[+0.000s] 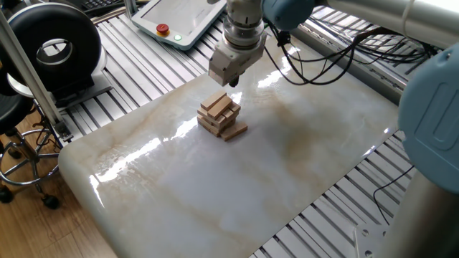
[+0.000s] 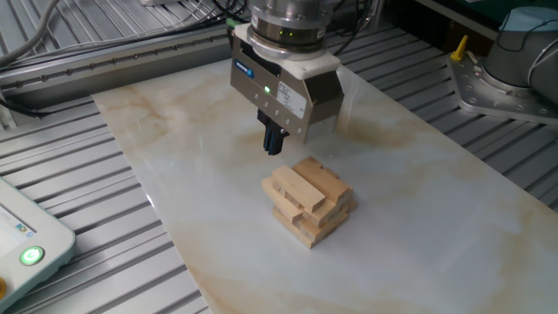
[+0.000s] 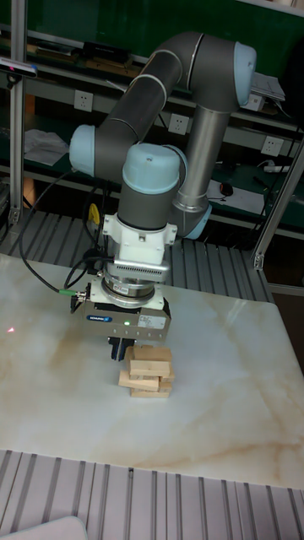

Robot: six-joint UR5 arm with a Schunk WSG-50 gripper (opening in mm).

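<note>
A small pile of plain wooden blocks point(image 1: 218, 115) sits near the middle of the marbled tabletop point(image 1: 287, 158). Its blocks are stacked askew, and one block point(image 1: 235, 131) juts out low on the near side in exterior view 1. Up and to the left of the pile in exterior view 2 hangs my gripper point(image 2: 274, 150), pointing down. Its dark fingers point(image 2: 276, 139) are together, and nothing shows between them. Exterior view 3 has the fingers point(image 3: 116, 348) just left of the pile's top, with no clear contact with the wood.
A tablet-like control panel with a red stop button point(image 1: 163, 29) lies on the slatted bench at the back left in exterior view 1. Loose black cables point(image 1: 344, 54) hang by the arm. Around the pile, the tabletop is clear.
</note>
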